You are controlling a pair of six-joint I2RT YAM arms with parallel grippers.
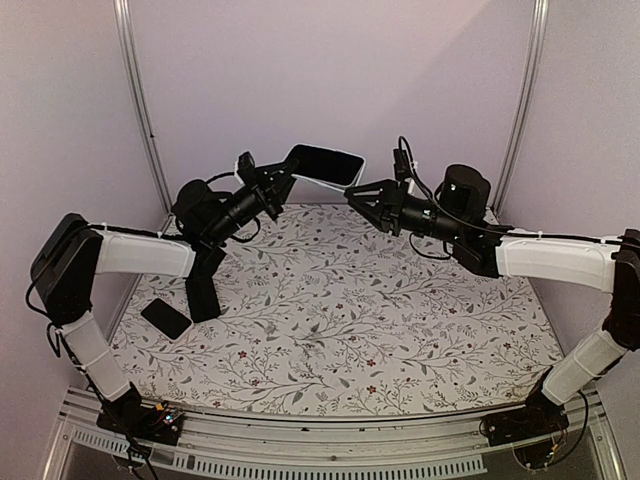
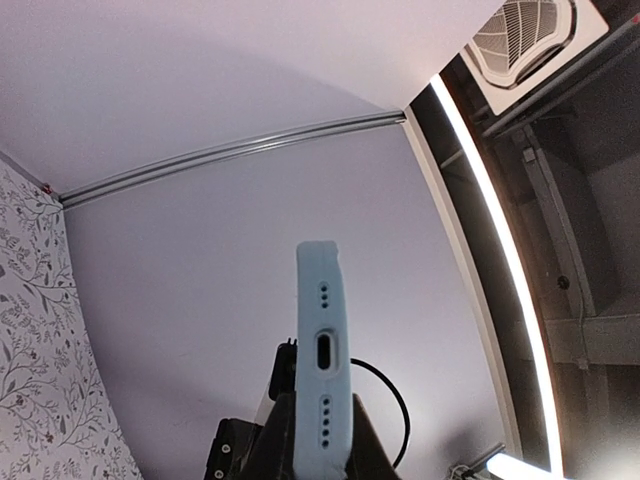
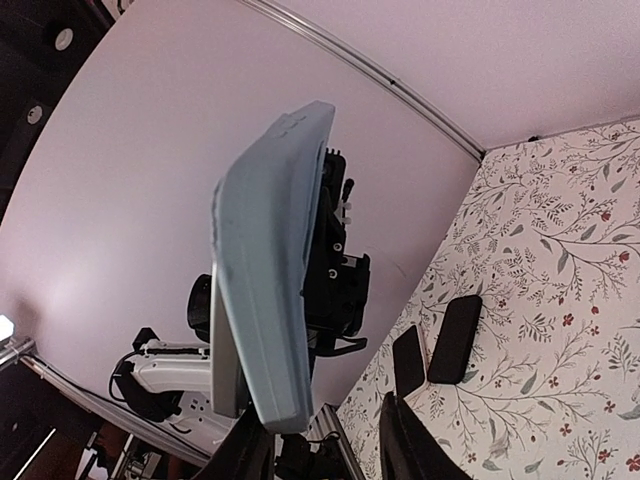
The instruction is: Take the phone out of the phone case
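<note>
The phone (image 1: 328,165) is held in the air, its black screen facing the top camera. A pale blue case (image 3: 265,270) is around it. My left gripper (image 1: 287,176) is shut on the cased phone at its left end. In the left wrist view the case's end edge, with a port opening (image 2: 323,350) and small holes, stands upright between the fingers. Close to the lower right corner of the case is my right gripper (image 1: 360,200), its fingers apart. In the right wrist view, the case's lower corner is beside the left finger (image 3: 245,452); whether they touch I cannot tell.
Two dark flat phone-like objects lie on the table at the left, one tilted (image 1: 166,318) and one more upright (image 1: 203,298). The flower-patterned tabletop (image 1: 340,320) is clear in the middle and right. Pale walls (image 1: 330,70) stand behind and at the sides.
</note>
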